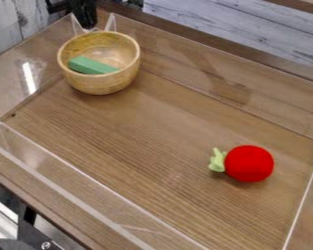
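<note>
A wooden bowl (117, 78) near the back left holds a green block (91, 66). The black gripper (83, 21) is at the top left edge above the bowl's back rim, mostly cut off by the frame; whether it is open or shut is unclear.
A red tomato-like object (248, 163) with a green stem lies at the front right of the wooden table (159, 176). The middle of the table is clear. A wall borders the top left.
</note>
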